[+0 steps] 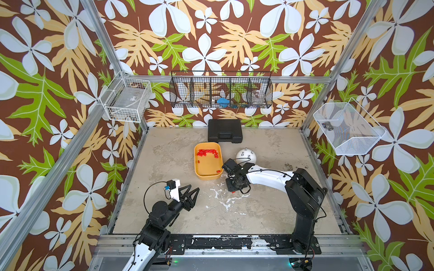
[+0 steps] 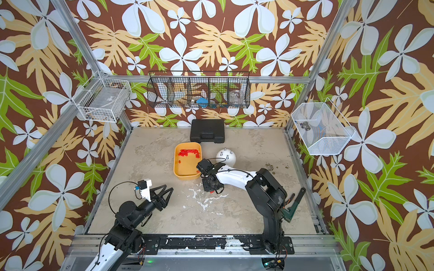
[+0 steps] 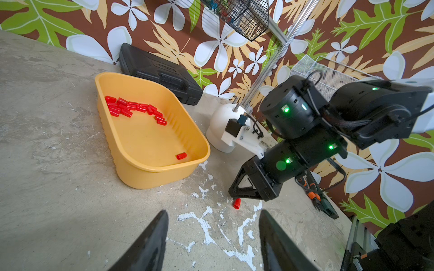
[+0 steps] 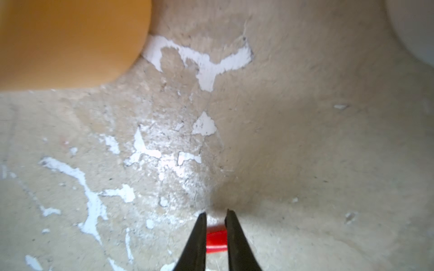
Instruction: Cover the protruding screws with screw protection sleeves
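Observation:
My right gripper points down over a loose red sleeve on the table beside the orange bin; in the right wrist view the sleeve shows between its narrowly spaced fingertips, and whether it is gripped I cannot tell. More red sleeves (image 1: 208,152) lie in the bin. A white round fixture (image 1: 246,155) with protruding metal screws stands behind the right arm. My left gripper is held open at the front left, with nothing between its fingers.
A black case (image 1: 224,131) lies at the back. Wire baskets (image 1: 220,90) hang on the frame. A green tool (image 2: 289,210) lies at the table's right. The table's left side is clear.

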